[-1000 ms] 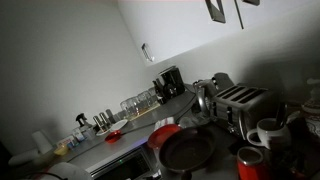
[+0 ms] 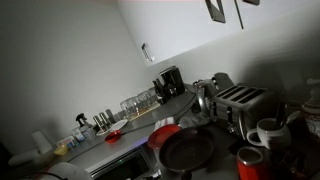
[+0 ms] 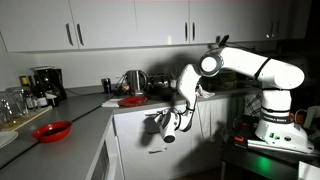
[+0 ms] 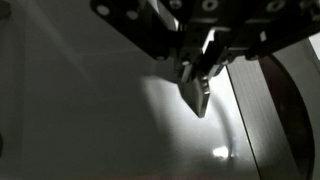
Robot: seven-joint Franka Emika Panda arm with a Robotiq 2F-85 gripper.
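Observation:
In the wrist view my gripper has its fingertips drawn together in front of a pale, smooth panel (image 4: 90, 110). Whatever may be between the fingers is too dark to make out. Exterior view 2 puts the arm bent down in front of the white cabinet fronts (image 3: 135, 155), with the gripper (image 3: 153, 121) just below the counter edge. The fingertips are too small there to read. In exterior view 1, only a white piece of the arm (image 2: 68, 171) shows at the bottom left.
A black frying pan (image 2: 187, 148) sits near the counter's edge, with a red plate (image 2: 162, 134) behind it. A toaster (image 2: 241, 106), a white mug (image 2: 270, 133) and a red cup (image 2: 251, 163) crowd the right. A red bowl (image 3: 52, 131) rests on the left counter.

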